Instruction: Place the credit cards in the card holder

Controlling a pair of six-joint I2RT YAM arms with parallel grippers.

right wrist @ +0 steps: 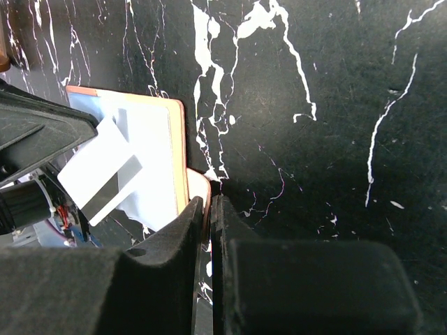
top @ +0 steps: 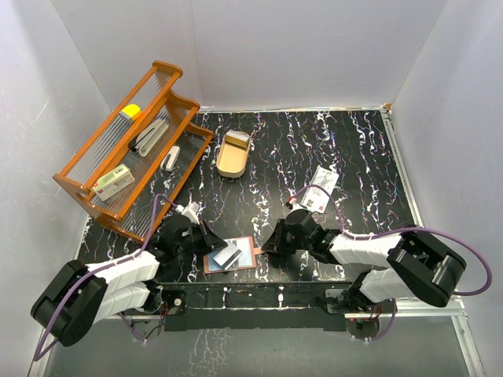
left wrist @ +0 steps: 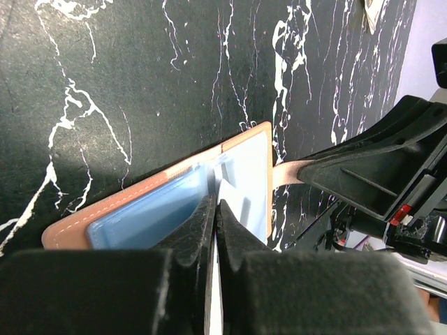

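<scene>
The card holder lies open at the front middle, tan-edged with blue and white inside. A white card sits tilted on it with a dark strip. My left gripper is over the holder, shut, its tips at the white card's edge; whether anything is between them is hidden. My right gripper is shut on the holder's tan tab at its right side.
A wooden shelf with stationery stands at the left. A tan box lies at the back, a white packet at the right. The middle is clear.
</scene>
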